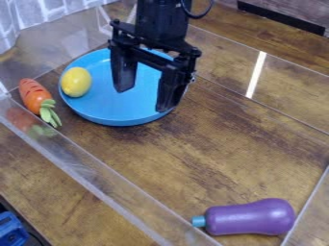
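Note:
My black gripper [148, 77] hangs open over the blue plate [115, 110], its two fingers apart with nothing seen between them. A yellow oval object [76, 83] sits on the plate's left part, beside my left finger. An orange carrot [37, 97] lies left of the plate. A purple eggplant [251, 216] lies at the front right of the wooden table.
Clear plastic walls run along the left and front left, with a blue object [11, 231] at the lower left corner. The table's middle and right [232, 135] are mostly bare wood.

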